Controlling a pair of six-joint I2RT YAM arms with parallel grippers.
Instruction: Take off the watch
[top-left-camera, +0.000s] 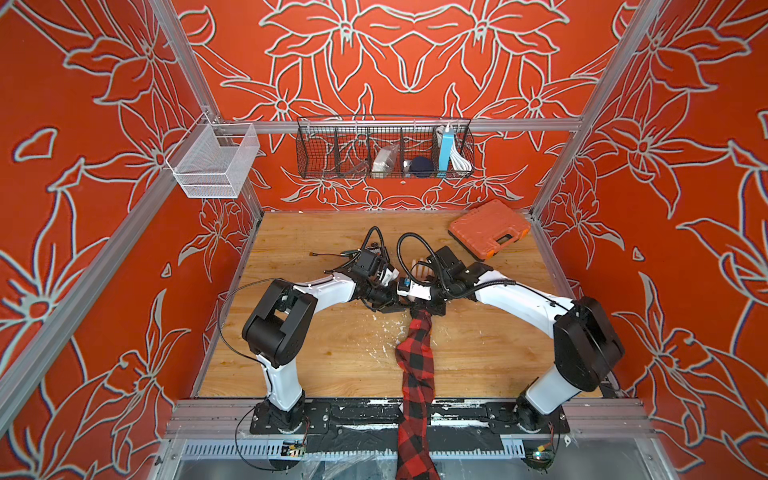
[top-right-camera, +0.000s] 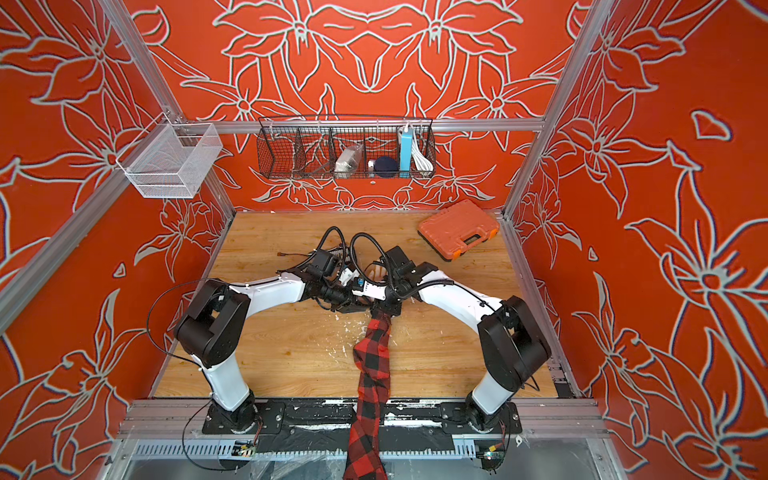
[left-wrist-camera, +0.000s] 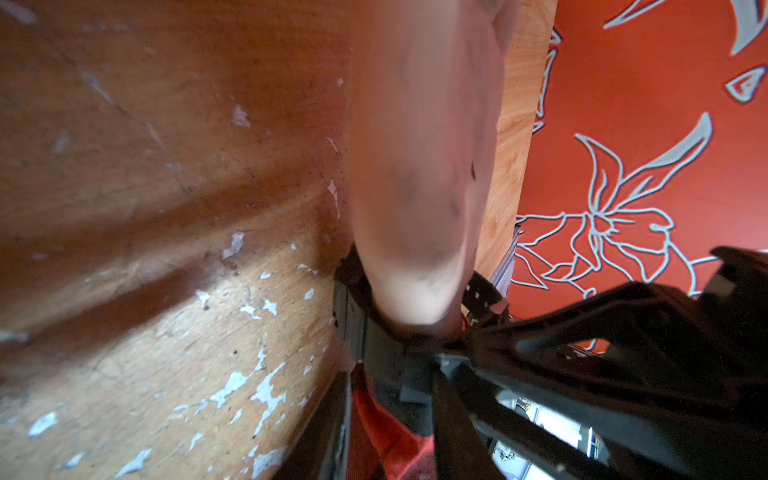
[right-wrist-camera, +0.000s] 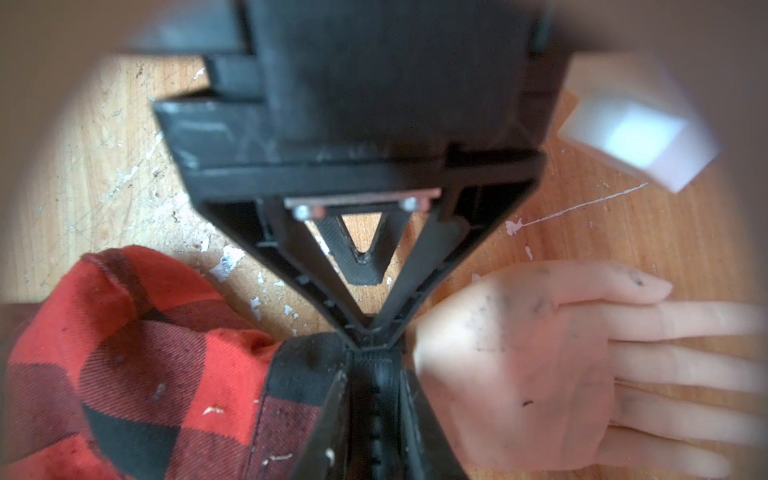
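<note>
A dark watch (left-wrist-camera: 384, 356) is around the wrist of a pale mannequin hand (right-wrist-camera: 520, 368), just beyond the cuff of a red and black plaid sleeve (right-wrist-camera: 152, 360). In the left wrist view my left gripper has its two blurred fingers apart, with part of the watch showing at their tips. My right gripper stands over the wrist, its fingers on either side of the dark strap; whether they press on it is unclear. Both top views have the watch hidden under the two grippers, which meet closely at the wrist.
An orange case (top-left-camera: 489, 229) lies at the back right of the wooden table. A black wire basket (top-left-camera: 384, 152) hangs on the back wall, a white one (top-left-camera: 214, 164) at the left. Table surface on both sides of the sleeve is free.
</note>
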